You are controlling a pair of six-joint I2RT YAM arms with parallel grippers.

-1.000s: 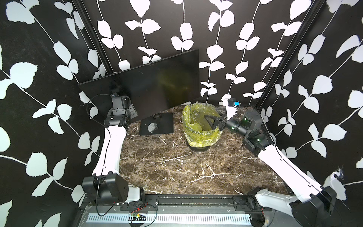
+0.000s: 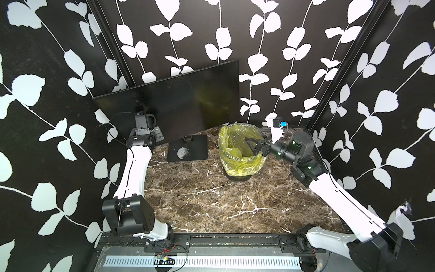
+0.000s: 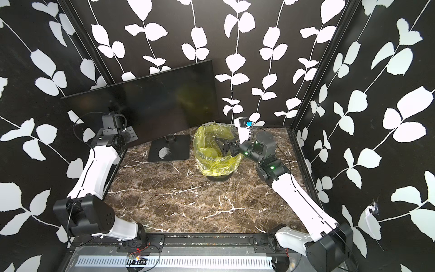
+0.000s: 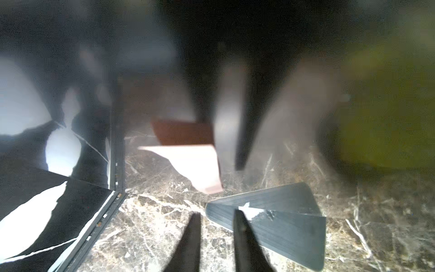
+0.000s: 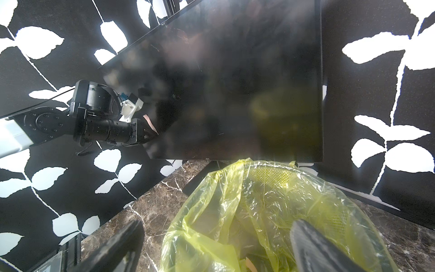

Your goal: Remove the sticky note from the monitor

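The pale pink sticky note (image 4: 194, 163) stands out from the dark monitor screen (image 2: 204, 95), mirrored in it, in the left wrist view; a pink strip (image 5: 150, 124) shows beside my left arm in the right wrist view. My left gripper is at the screen's lower left, close to the note, its two blurred fingers apart at the bottom of that view; I see nothing held between them. My right gripper hangs open over the yellow-lined bin (image 2: 240, 167), with nothing between its fingers.
The monitor's black stand (image 2: 194, 151) rests on the marble table (image 2: 204, 199) left of the bin. The table's front is clear. Patterned walls stand close behind the monitor and at both sides.
The left arm has shifted slightly, its elbow rising, with the wrist staying near the screen's lower left. The right arm and bin look unchanged.
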